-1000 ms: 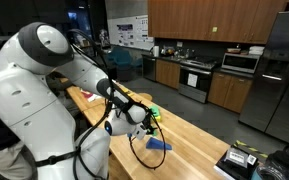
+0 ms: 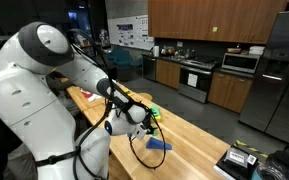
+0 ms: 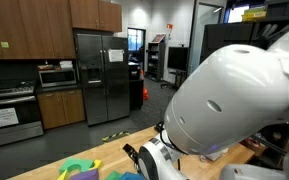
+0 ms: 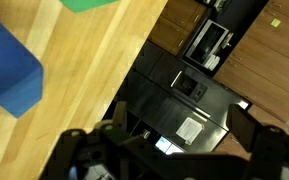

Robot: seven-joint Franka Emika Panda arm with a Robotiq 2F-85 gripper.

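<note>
My gripper stands open in the wrist view, one dark finger (image 4: 109, 148) at the lower left and the other (image 4: 259, 145) at the lower right, with nothing held between them. A blue block (image 4: 12, 75) lies on the wooden table at the left of that view, and part of a green piece (image 4: 84, 3) shows at its top edge. In exterior view 1 the blue block (image 2: 159, 144) rests on the table just right of the wrist. Green pieces (image 3: 79, 164) and a purple piece (image 3: 86, 175) appear low in exterior view 2.
The wooden table (image 2: 189, 150) has bare room to the right of the blue block. At its right end sit dark items and a box (image 2: 236, 160). A black cable loops beside the wrist. Kitchen cabinets, a stove (image 2: 195, 80) and a fridge (image 3: 102, 75) stand well behind.
</note>
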